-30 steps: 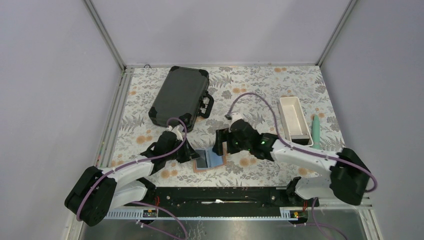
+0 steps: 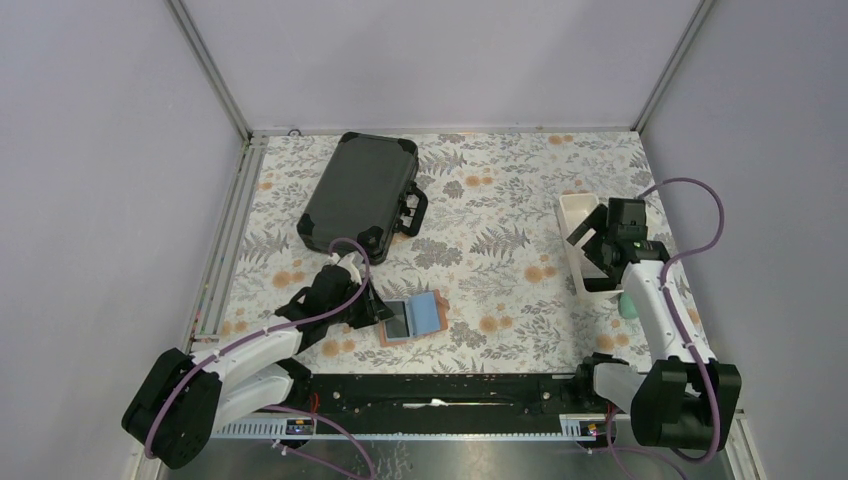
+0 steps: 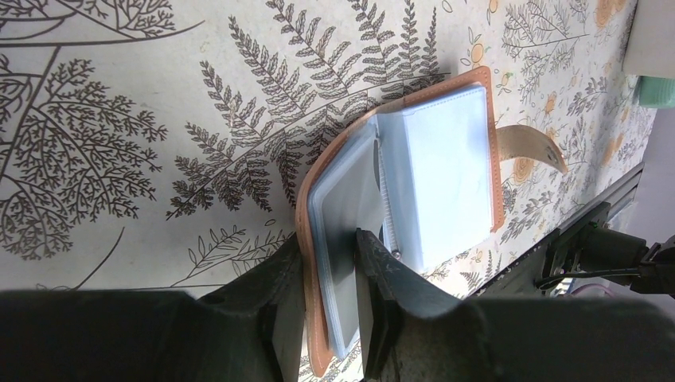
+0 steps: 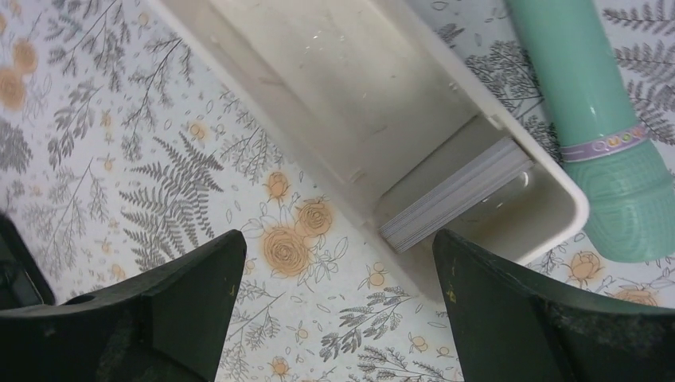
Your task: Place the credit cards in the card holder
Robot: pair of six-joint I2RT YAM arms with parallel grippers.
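Note:
The open card holder point(image 2: 425, 314), tan leather with pale blue sleeves point(image 3: 442, 175), lies at the front left of the mat. My left gripper point(image 2: 375, 312) is at its left end; in the left wrist view its fingers are at the holder's near edge, partly apart, and whether anything is between them is unclear. My right gripper point(image 2: 592, 236) stands open over the white tray point(image 4: 342, 79) at the right. A stack of card-like pieces point(image 4: 454, 191) lies in that tray's end compartment.
A closed black case point(image 2: 357, 190) lies at the back left. A mint cylindrical item point(image 4: 613, 199) lies right of the tray. The middle and back centre of the mat are clear.
My right gripper has moved from beside the card holder rightward to over the white tray. The left arm and holder have shifted very slightly leftward.

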